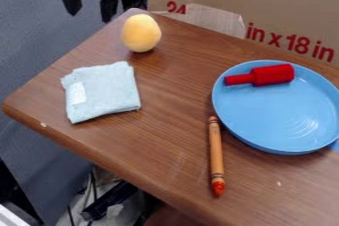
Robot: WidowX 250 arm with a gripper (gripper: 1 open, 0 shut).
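The black gripper (90, 2) hangs open at the top left, above and behind the table's far corner, with nothing between its fingers. A yellow egg-shaped object (141, 33) stands near that corner. A folded pale blue cloth (101, 92) lies at the left. A blue plate (279, 119) on the right holds a red cylinder with a narrow handle (265, 75). An orange crayon (216, 156) lies left of the plate.
The wooden table (153, 141) has free room in its middle. A cardboard box (252, 7) stands behind it, with a translucent item (209, 18) at the back edge.
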